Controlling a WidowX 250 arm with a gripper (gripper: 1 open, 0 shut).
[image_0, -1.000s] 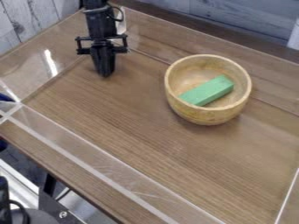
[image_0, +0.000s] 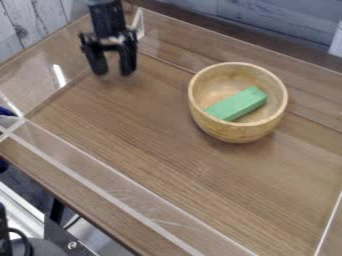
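My gripper (image_0: 110, 52) is at the top of the view, left of centre, low over the wooden table (image_0: 160, 180). It is dark and blurred, with two prongs pointing down. The picture is too soft to show clearly what, if anything, is between its fingers. To the right, well apart from it, a round beige bowl (image_0: 211, 127) holds a green block (image_0: 241, 106), which lies tilted diagonally inside.
The middle, front and right foreground of the table are bare wood. A small dark shape is cut off at the lower left edge. Something pale stands behind the gripper at the top.
The gripper looks wider open now and sits slightly further to the left. The bowl and green block have not moved.
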